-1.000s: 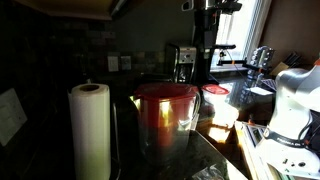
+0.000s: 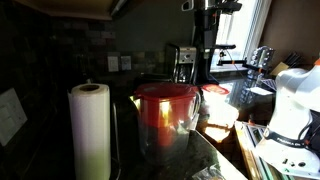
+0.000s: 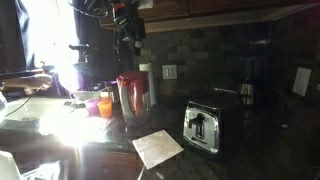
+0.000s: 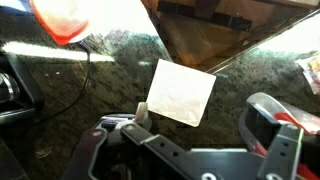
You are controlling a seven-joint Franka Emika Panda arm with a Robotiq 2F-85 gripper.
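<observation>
In exterior view 1 my gripper [image 2: 207,60] hangs from the top, beyond and to the right of a clear container with a red rim [image 2: 167,92]. The wrist view looks down on a dark counter, with black fingers [image 4: 285,150] spread apart along the bottom edge and nothing visibly held. A white square sheet [image 4: 180,93] lies flat ahead of them. Part of the red-rimmed container [image 4: 262,103] shows at the right edge. The same sheet [image 3: 157,148] lies in front of the container [image 3: 132,97] in exterior view 2.
A paper towel roll [image 2: 91,132] stands left of the container. A dark toaster [image 3: 208,125] sits right of the sheet. Cups [image 3: 105,107] stand near the bright window. The wrist view shows a brown wooden front [image 4: 210,30] beyond the counter's edge.
</observation>
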